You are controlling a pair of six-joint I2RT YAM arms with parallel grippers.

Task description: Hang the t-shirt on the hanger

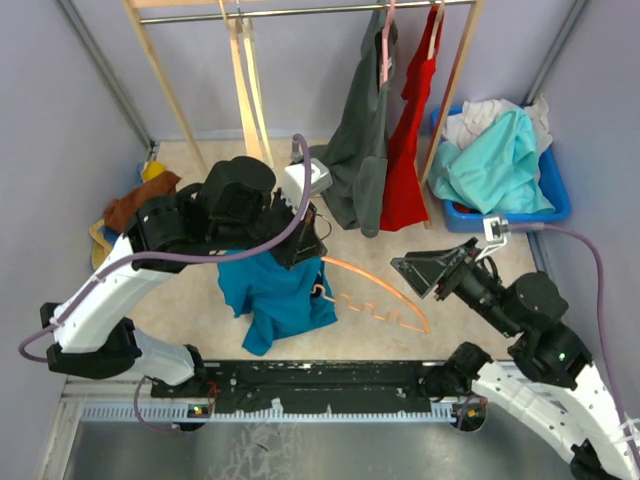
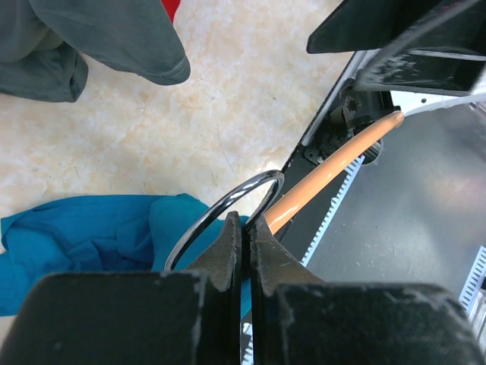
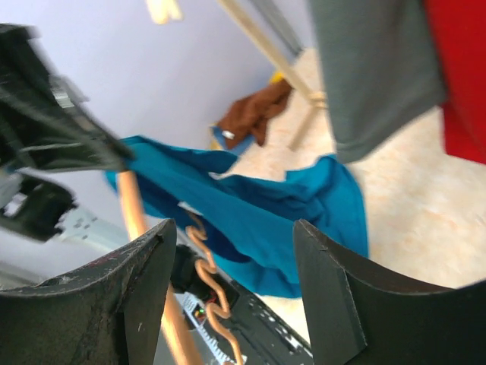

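The orange hanger is held at its neck by my left gripper, which is shut on it; the metal hook curves out above the fingers. Its bare shoulder reaches out to the right, with a notched lower bar beneath. A teal t-shirt droops below the left gripper and covers the hanger's other side; the neckline is not clear. To the right of the bare shoulder, my right gripper stands open and apart from it. Nothing lies between its fingers.
Behind, a grey garment and a red one hang from the rail, close to the left gripper. A blue bin with clothes stands at the back right. Floor shows clear around the hanger's bare end.
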